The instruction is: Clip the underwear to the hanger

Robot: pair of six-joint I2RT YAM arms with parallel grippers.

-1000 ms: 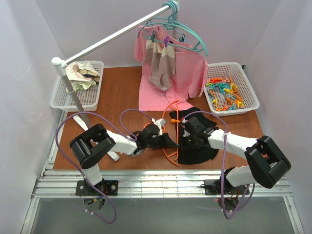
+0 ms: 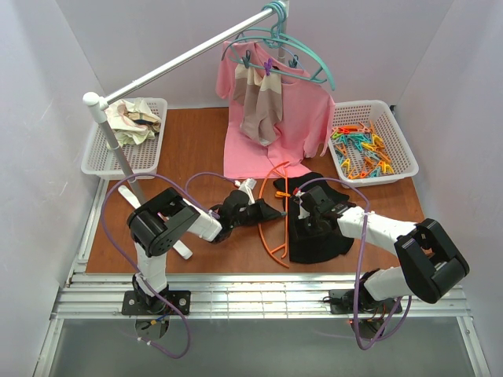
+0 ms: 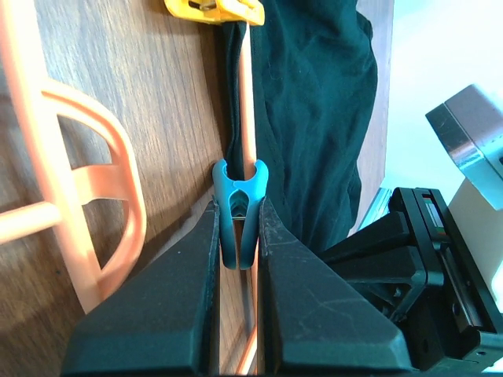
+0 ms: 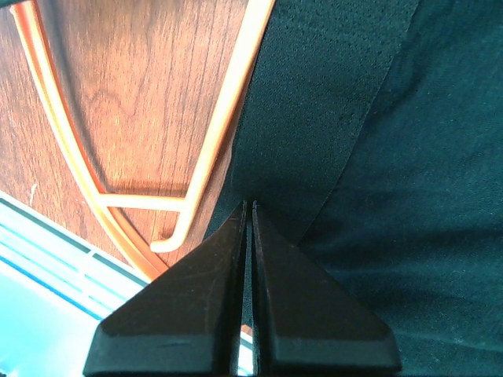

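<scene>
An orange hanger (image 2: 262,220) lies on the wooden table, its bar along the left edge of the dark underwear (image 2: 322,251). A yellow clip (image 3: 212,11) is on the bar and cloth edge. My left gripper is shut on a blue clip (image 3: 246,188), which is at the bar beside the cloth edge; whether it grips both is unclear. My right gripper is shut, nothing visible between its fingers, over the underwear near the bar.
A basket of coloured clips (image 2: 339,168) stands back right, a basket with cloth (image 2: 96,163) back left. A rack pole (image 2: 185,56) holds hangers with pink clothing above the back of the table. A white bar lies at left.
My left gripper has shifted slightly towards the back of the table along the hanger bar. The right arm stays still.
</scene>
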